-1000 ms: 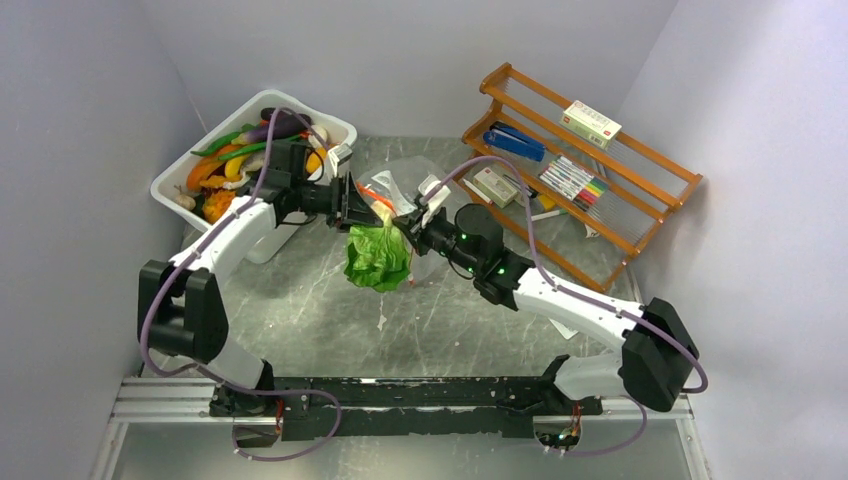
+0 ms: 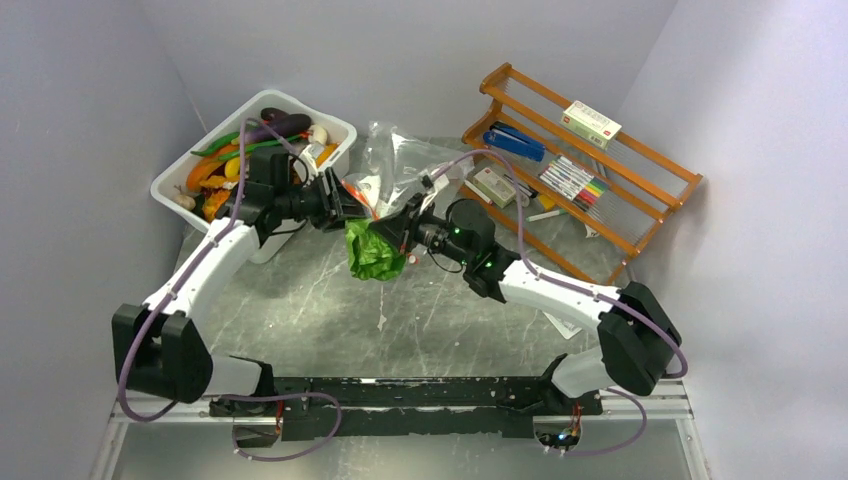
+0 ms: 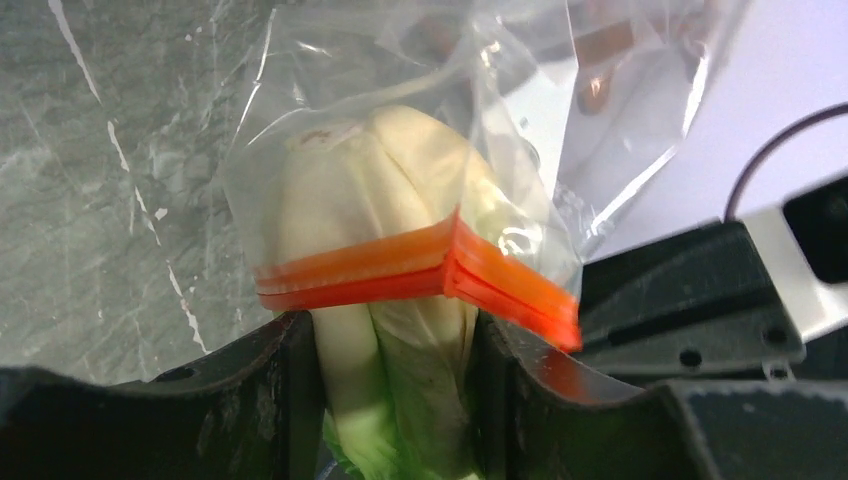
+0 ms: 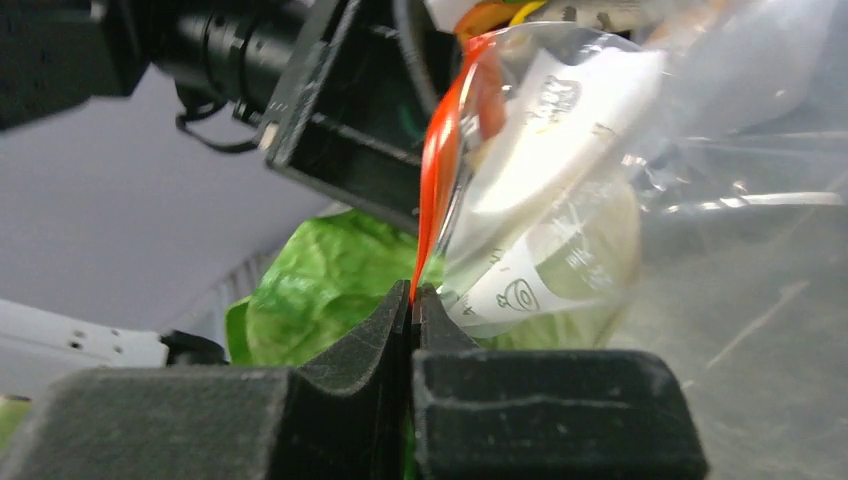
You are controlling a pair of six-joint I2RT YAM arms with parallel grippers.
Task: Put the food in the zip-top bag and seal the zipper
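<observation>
My left gripper is shut on a leafy green vegetable, a bok choy or lettuce point(image 2: 372, 252), around its pale stalk. The stalk end point(image 3: 400, 180) sits inside the mouth of the clear zip top bag point(image 3: 520, 90), while the green leaves point(image 4: 325, 280) stay outside. Across the stalk runs the bag's orange zipper rim point(image 3: 360, 268), just beyond the left fingertips. My right gripper is shut on that orange edge at one side of the mouth. From above, the bag point(image 2: 395, 155) extends away behind both grippers, and the stalk is hidden.
A white bin point(image 2: 335, 135) of mixed vegetables stands at the back left. At the back right is a wooden rack point(image 2: 640, 180) holding boxes, markers and a blue stapler point(image 2: 514, 140). The grey tabletop point(image 2: 320, 325) in front of the grippers is mostly clear.
Over the last second both grippers have shifted a little leftward in the top view. The bag has swung back and upward, and its rim has folded near the stalk. Both holds are kept.
</observation>
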